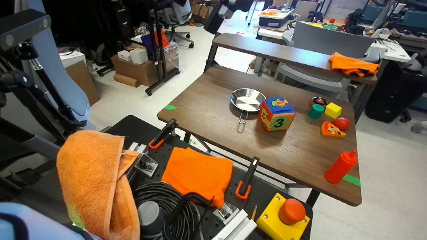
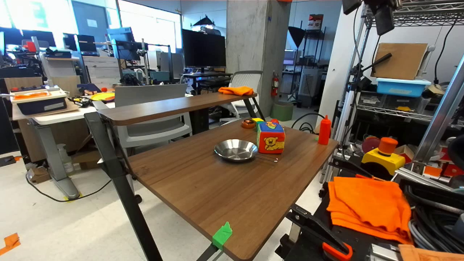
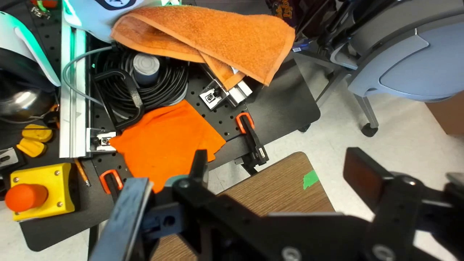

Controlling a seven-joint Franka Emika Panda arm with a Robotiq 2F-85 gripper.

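In the wrist view my gripper stands open, its fingers wide apart with nothing between them. Below it show a corner of the brown table and the side cart. Only a dark piece of it appears at the top edge of each exterior view, high above the table. A steel pan [image 1: 248, 100] sits near the middle of the table, its handle toward the cart. Right beside it is a soft cube [image 1: 277, 114] with a number 3. A red squeeze bottle [image 1: 340, 167] stands near the table's front right corner.
A teal cylinder [image 1: 316, 111], yellow block [image 1: 333, 110], red ball [image 1: 341, 123] and toy pizza slice [image 1: 332, 130] cluster at the right. A raised shelf [image 1: 272, 50] runs along the back, bearing an orange cloth [image 1: 353, 64]. The table's left part is clear.
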